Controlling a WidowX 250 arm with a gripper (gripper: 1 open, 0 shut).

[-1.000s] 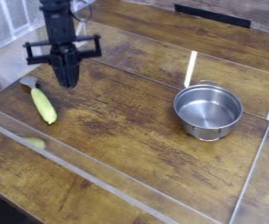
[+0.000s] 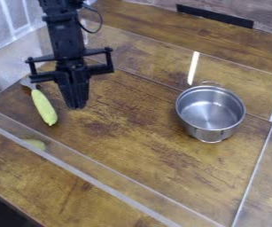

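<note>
The dark robot gripper hangs from the arm at the upper left, above the wooden table; it appears shut, with nothing visible between its fingers. A pale yellow-green elongated object, like a corn cob or banana, lies at the left, below and left of the gripper. A steel pot with wire handles stands on the right side.
The wooden table is clear in the middle and front. Transparent panel edges run diagonally along the lower left and down the right side. A small yellowish shape shows at the lower left. A short white strip is behind the pot.
The arm and gripper have moved a little downward in the view, toward the front. The pot and the yellow-green object have not visibly moved.
</note>
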